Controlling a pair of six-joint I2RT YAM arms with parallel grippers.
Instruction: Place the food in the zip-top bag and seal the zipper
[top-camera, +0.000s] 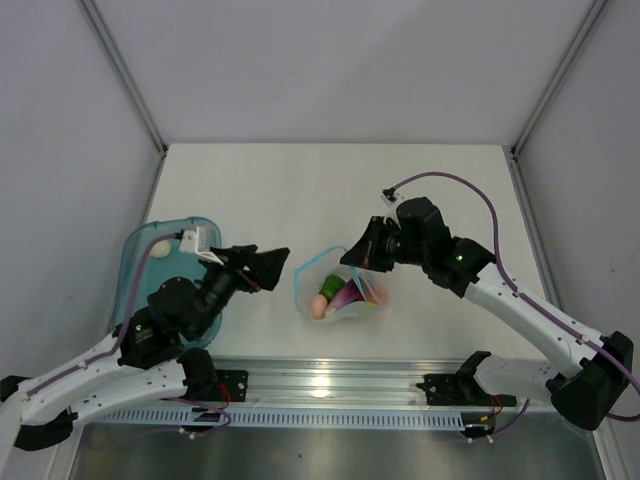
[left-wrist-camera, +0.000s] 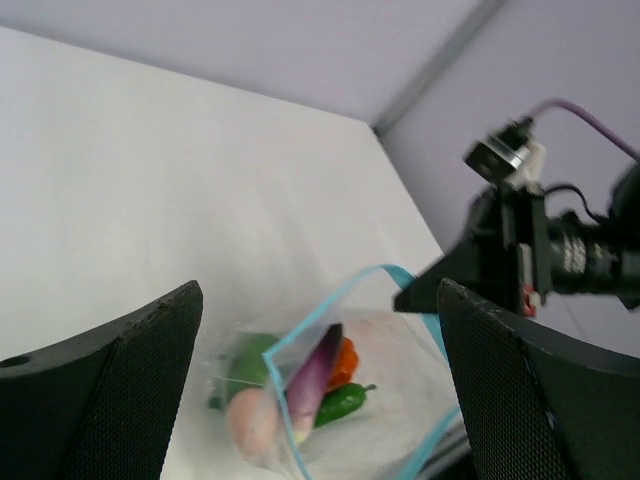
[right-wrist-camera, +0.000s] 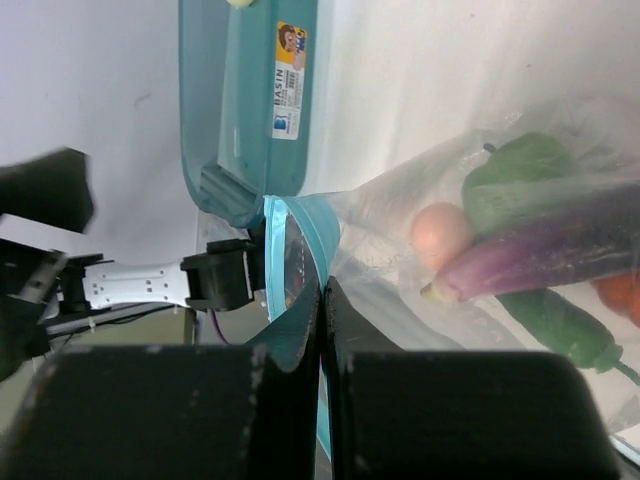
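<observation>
The clear zip bag (top-camera: 330, 290) with cyan rim holds an eggplant (right-wrist-camera: 540, 245), green pepper (right-wrist-camera: 515, 175), pale pink round item (right-wrist-camera: 441, 233), long green pepper (right-wrist-camera: 555, 325) and orange item (left-wrist-camera: 346, 360). My right gripper is shut at the bag's upper rim, where the cyan strip runs into its fingertips. My left gripper (top-camera: 275, 262) stands open, left of and above the bag, empty. A pale round food (top-camera: 160, 249) lies in the teal basin (top-camera: 200, 225).
The basin sits at the table's left, partly under my left arm. The white table (top-camera: 250, 175) is clear behind and right of the bag. A metal rail runs along the front edge.
</observation>
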